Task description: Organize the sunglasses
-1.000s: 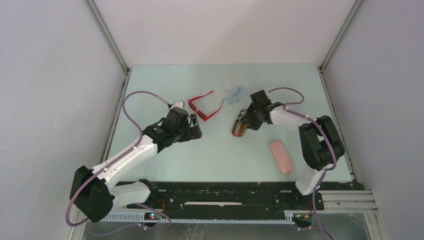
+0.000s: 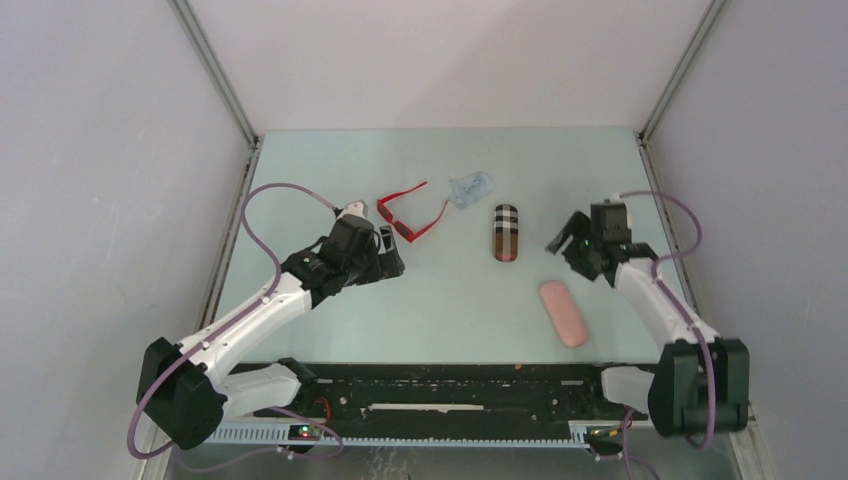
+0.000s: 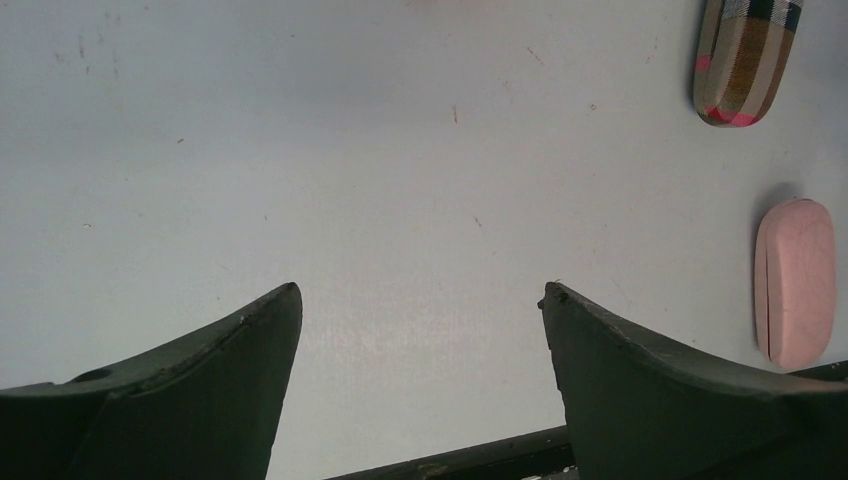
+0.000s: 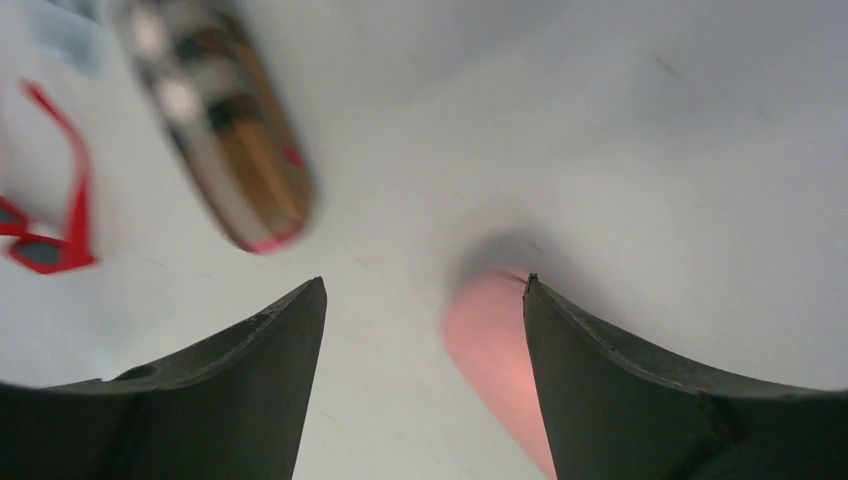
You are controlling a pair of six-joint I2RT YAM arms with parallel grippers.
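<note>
Red-framed sunglasses (image 2: pixel 407 230) lie with their arms spread on the table, left of centre; part of them (image 4: pixel 62 252) shows blurred in the right wrist view. A plaid glasses case (image 2: pixel 506 234) stands closed to their right. Nearer the front edge lies a pink case (image 2: pixel 564 314), also seen at the right of the left wrist view (image 3: pixel 797 283). My left gripper is open above bare table, just below the sunglasses. Above the table behind the pink case, my right gripper stands part open, nothing between its fingers.
A pale blue cloth (image 2: pixel 471 189) lies behind the plaid case, close to the tip of one sunglasses arm. The table (image 2: pixel 450 310) is clear in the front middle and along the back.
The right gripper has left the plaid case and swung right. The plaid case now lies straighter and slightly farther right. The left arm is unmoved.
</note>
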